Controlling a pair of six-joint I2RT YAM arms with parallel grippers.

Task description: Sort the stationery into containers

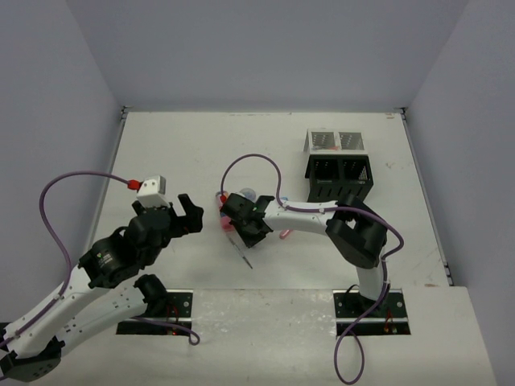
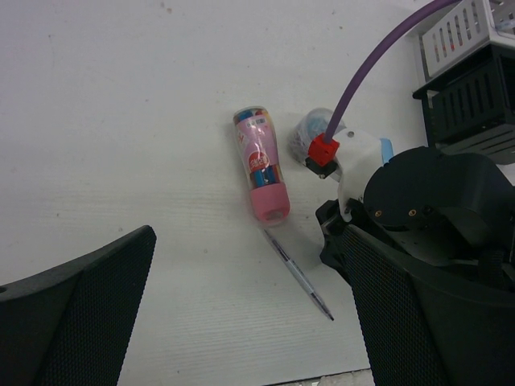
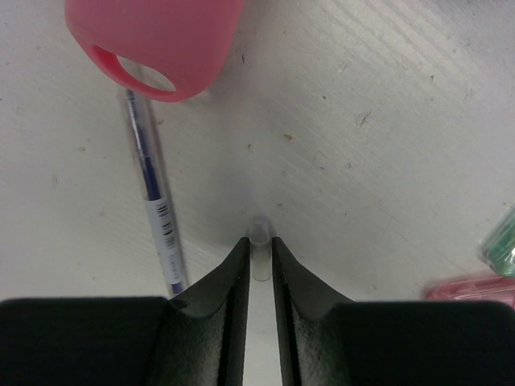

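A pen (image 1: 241,252) lies slanted on the table, its upper end close to the pink cap of a clear tube of coloured sticks (image 2: 257,153). My right gripper is low over the table, right beside this pen (image 3: 153,193). Its fingers stand close together, with a small clear round-ended piece (image 3: 260,261) showing between the tips; whether it is gripped I cannot tell. My left gripper (image 1: 191,215) waits open at the left, nothing between its widely parted fingers. A white basket (image 1: 307,145) and a black basket (image 1: 326,193) stand at the back right.
A translucent roundish item (image 2: 310,133) sits behind the right gripper. Near the right arm lies a pink stick-like item (image 1: 286,233), with something green (image 3: 503,249) beside it in the right wrist view. The back left of the table is clear.
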